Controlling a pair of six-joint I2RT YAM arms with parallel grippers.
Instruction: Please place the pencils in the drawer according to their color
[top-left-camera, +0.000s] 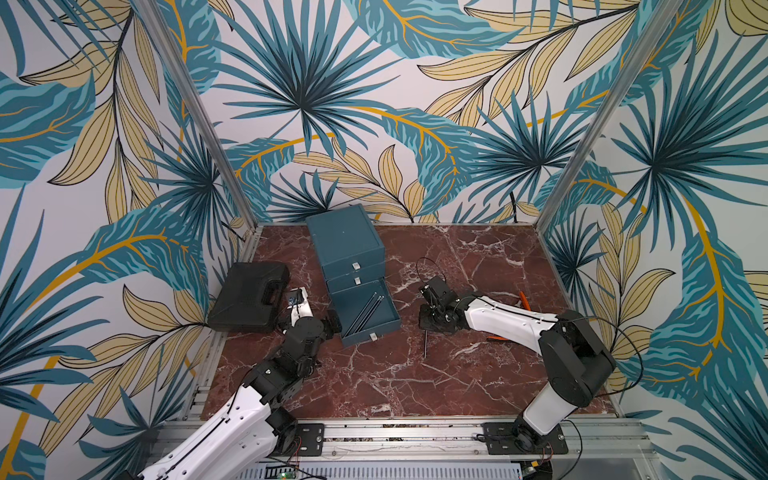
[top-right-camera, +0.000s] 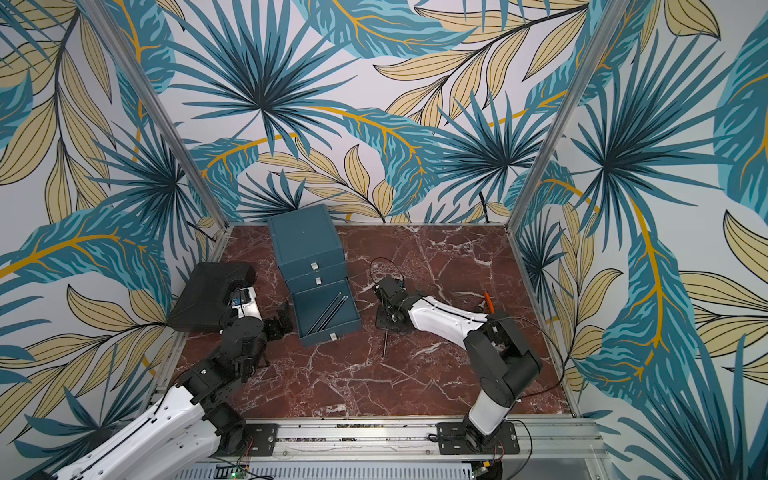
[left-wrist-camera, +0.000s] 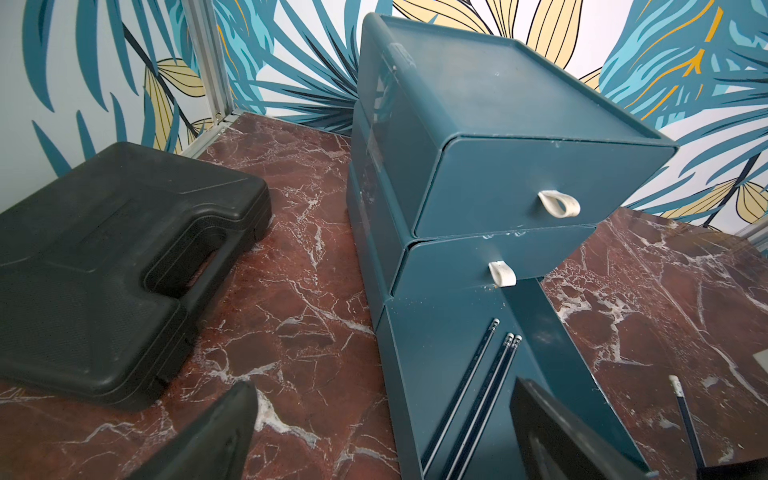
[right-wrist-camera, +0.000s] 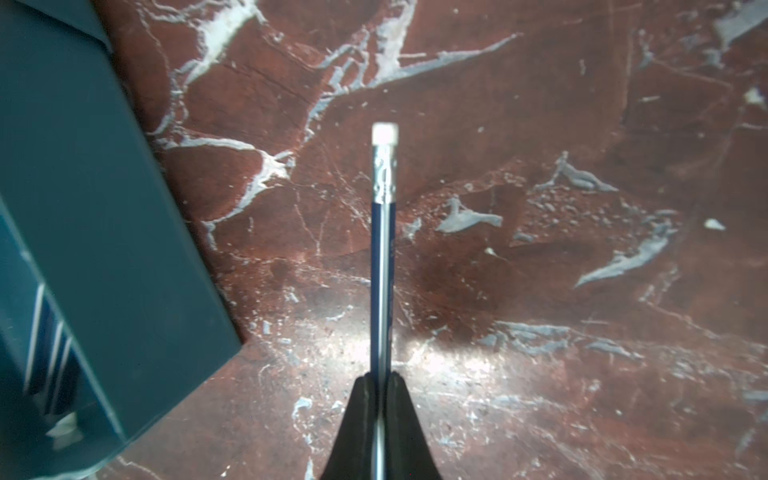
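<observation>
My right gripper is shut on a dark blue pencil (right-wrist-camera: 383, 272) with a silver stripe and a white eraser end, held clear of the table to the right of the drawer. The teal cabinet (left-wrist-camera: 552, 188) has its bottom drawer (left-wrist-camera: 572, 352) pulled out; its two upper drawers are closed. Three dark pencils (left-wrist-camera: 480, 400) lie side by side inside that bottom drawer. At the drawer's left side my left gripper stands open, its fingers (left-wrist-camera: 216, 432) wide apart and nothing gripped between them.
A black case (left-wrist-camera: 120, 264) lies left of the cabinet. Orange-handled items (top-left-camera: 525, 301) are partly hidden by the right arm. The front and right of the marble table (top-left-camera: 448, 384) are mostly bare.
</observation>
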